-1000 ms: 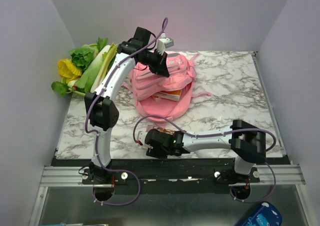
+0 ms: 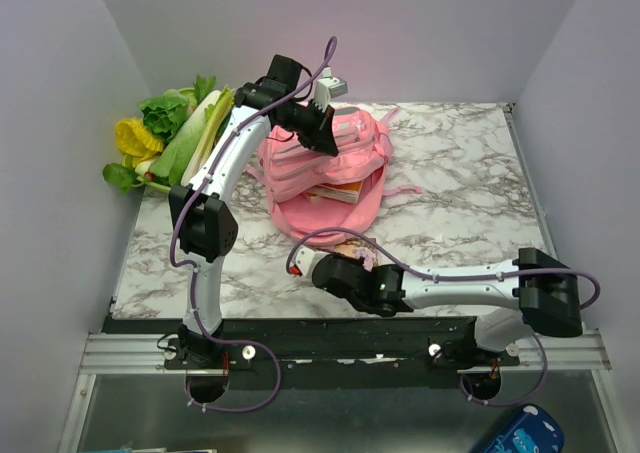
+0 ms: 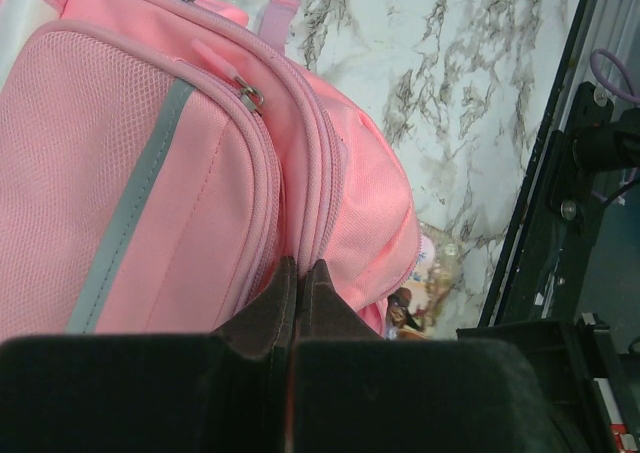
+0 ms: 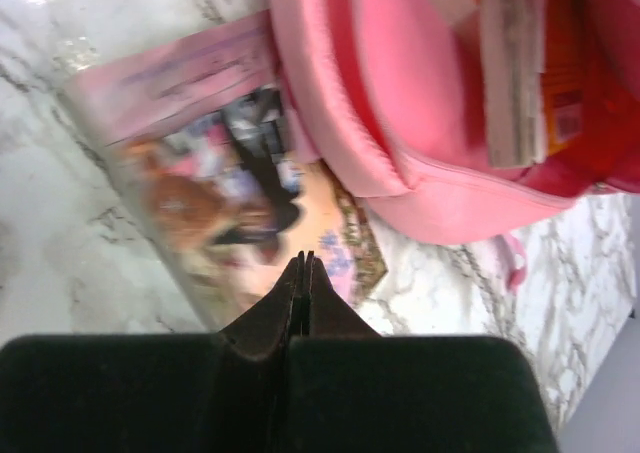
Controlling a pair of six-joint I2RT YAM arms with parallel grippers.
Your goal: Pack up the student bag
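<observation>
The pink student bag point(image 2: 300, 168) lies in the middle of the table, its mouth open toward the front. Inside the mouth sits a pale book or block with an orange edge point(image 4: 560, 93). My left gripper is shut at the bag's zipped upper edge, with pink fabric showing between its fingertips. A flat picture-covered item point(image 4: 190, 173), perhaps a book, lies on the marble just in front of the bag, its edge against the bag's rim. Over its near edge is my right gripper, shut with nothing between its fingers.
Several vegetables point(image 2: 175, 133) are piled at the back left. Free marble table point(image 2: 470, 173) extends on the right. A dark rail point(image 2: 330, 333) runs along the front edge, and a blue object point(image 2: 530, 433) sits at the bottom right.
My right arm has moved right and toward the bag; its gripper now covers much of the flat item, which appears nearer the bag's mouth. The left arm and the bag look unmoved.
</observation>
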